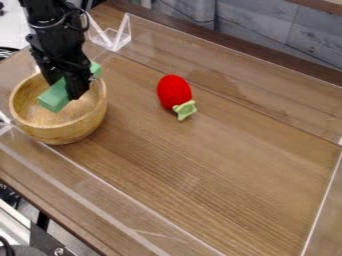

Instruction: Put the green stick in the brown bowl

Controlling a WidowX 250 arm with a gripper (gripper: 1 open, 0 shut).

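Note:
The green stick (55, 97) is slanted within the outline of the brown bowl (56, 134), at the left of the view. Its near part shows over the bowl's inside, and a bit of green also shows by the far right rim. My black gripper (70, 82) comes down from the top left and covers the stick's middle. The fingers are dark and small here, so whether they press on the stick is unclear. I cannot tell whether the stick rests on the bowl or is held just above its floor.
A red object with a green end (174, 93) lies on the wooden table right of the bowl. A clear or white wire-like item (111, 35) is behind the arm. The table's right is free. Its left edge runs close to the bowl.

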